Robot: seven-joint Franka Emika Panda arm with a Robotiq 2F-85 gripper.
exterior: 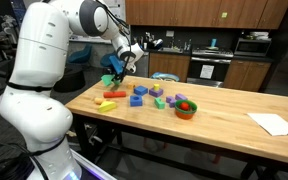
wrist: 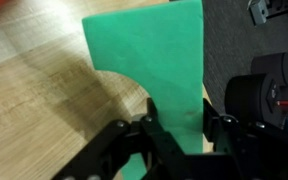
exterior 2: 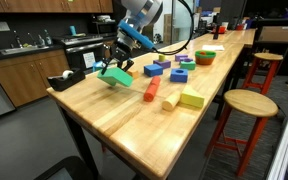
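A green arch-shaped block (wrist: 162, 62) fills the middle of the wrist view, and my gripper is shut on it. In exterior view 2 the green block (exterior 2: 116, 76) is tilted at the table's near end, close to the surface; whether it touches the wood is hard to tell. From the other side, the gripper (exterior: 117, 77) and the block (exterior: 108, 79) show small near the table's left end, the block partly hidden.
On the table (exterior: 219, 118) lie a red block (exterior 2: 151, 89), a yellow block (exterior 2: 192, 98), a tan cylinder (exterior 2: 171, 101) and several blue blocks (exterior: 136, 101). A green bowl (exterior: 185, 109) with red things stands further right, with a white sheet (exterior: 275, 124) beyond. Bare wood surrounds the green block's near side.
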